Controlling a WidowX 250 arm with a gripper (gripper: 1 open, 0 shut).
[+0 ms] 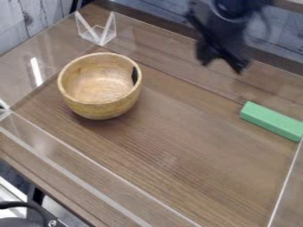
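Note:
The robot's dark gripper [219, 40] is blurred at the top right, raised over the back of the table; whether it is open or shut is hard to make out. A round wooden bowl [101, 106] sits on the left part of the table. A green block [270, 121] lies at the right, below and to the right of the gripper.
A small clear plastic piece [99, 32] stands at the back left. The wooden table [166, 168] is clear in the middle and front. A dark cable loops at the front left corner.

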